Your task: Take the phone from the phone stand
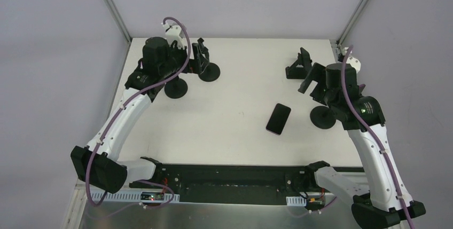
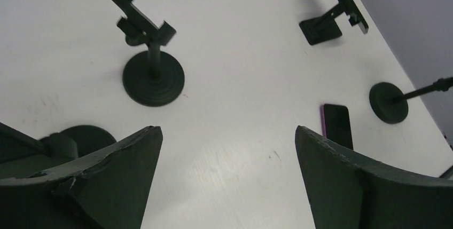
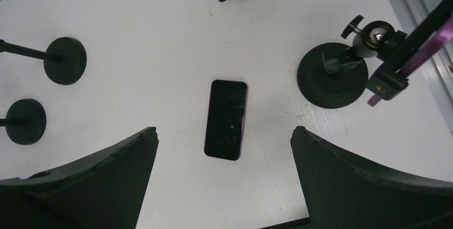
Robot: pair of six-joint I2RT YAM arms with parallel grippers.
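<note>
A black phone with a purple edge [image 1: 278, 118] lies flat on the white table, also seen in the right wrist view [image 3: 225, 119]. Phone stands with round bases stand at both sides; the right one [image 3: 331, 82] has a purple item in its holder, partly out of frame. A square-based stand [image 1: 295, 71] is at back right. My left gripper [image 1: 196, 58] is open above the two left stands, nothing between its fingers. My right gripper [image 1: 311, 84] is open above the right side, nothing between its fingers.
The middle and front-centre of the table [image 1: 224, 133] are clear. Two left stands [image 2: 153, 79] sit near the back left. Rails and walls border the table at the sides and back.
</note>
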